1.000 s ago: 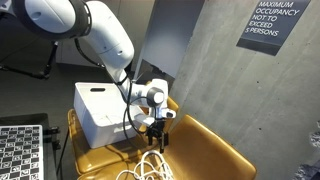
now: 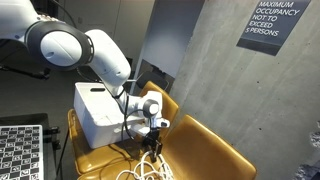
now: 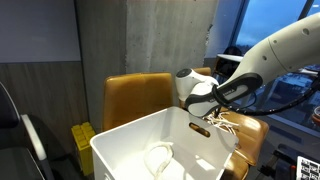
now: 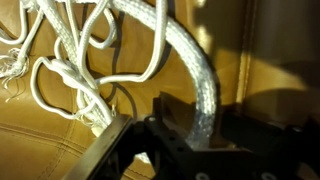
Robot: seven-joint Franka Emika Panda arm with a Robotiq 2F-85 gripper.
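Observation:
A white rope (image 2: 140, 174) lies in loose loops on the tan seat, below my gripper (image 2: 152, 151). In the wrist view its thick braided part (image 4: 203, 85) curves down between the two fingers of the gripper. A gap shows between the rope and the left finger, so the fingers stand partly open around it. Thinner cords and a frayed end (image 4: 15, 68) lie to the left. The exterior view from the other side shows some rope (image 3: 222, 122) behind the arm.
A large white bin (image 3: 118, 142) stands beside the arm, with a coil of white rope (image 3: 158, 158) inside. The tan seats (image 2: 205, 150) extend to the right, clear there. A yellow box (image 3: 83, 145) is by the bin, and a concrete wall (image 2: 235, 95) rises behind.
My gripper has come down towards the seat, and its fingers are now at the rope. The bin has stayed in place.

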